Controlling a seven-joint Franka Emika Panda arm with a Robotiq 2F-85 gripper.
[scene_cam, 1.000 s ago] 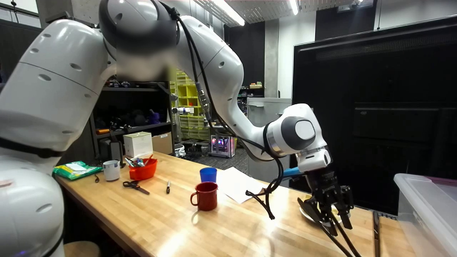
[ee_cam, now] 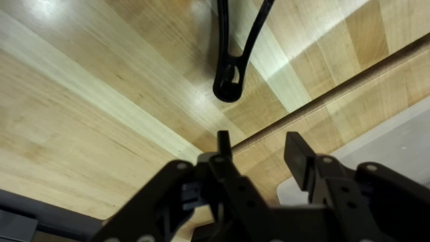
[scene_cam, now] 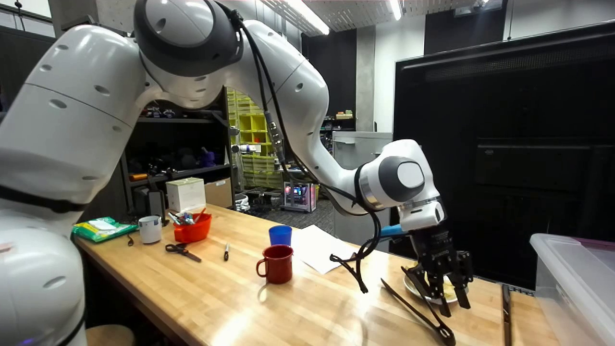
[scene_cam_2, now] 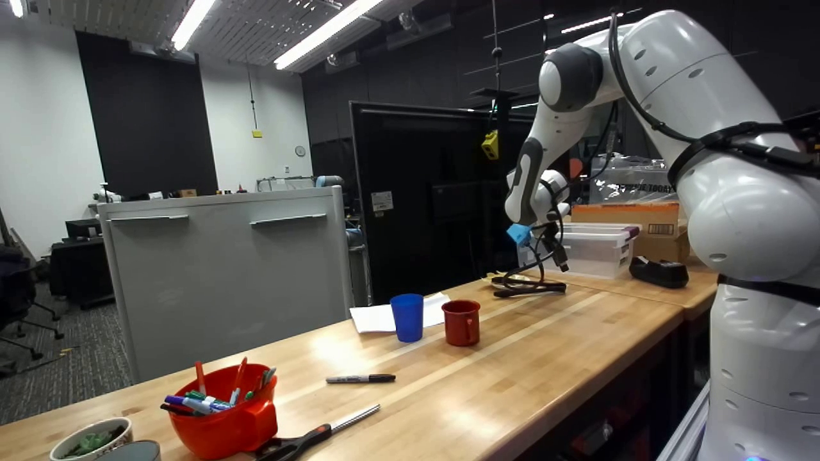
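Black tongs lie on the table near its right end, arms spread and hinge end towards the front. In the wrist view, the hinge end of the tongs shows beyond my fingers, clear of them. My gripper points downward with a gap between its fingers and nothing in it. From exterior view 1, the gripper appears above the tongs' right side, in front of a white dish with something yellowish in it. The gripper partly hides that dish.
A red mug and a blue cup stand mid-table beside white paper. A clear plastic bin is at the right end. Pens fill a red container; scissors and a marker lie nearby. The front middle is clear.
The tongs have come away from my gripper's fingers; they now lie spread on the table, their hinge end further left. The arm has hardly moved.
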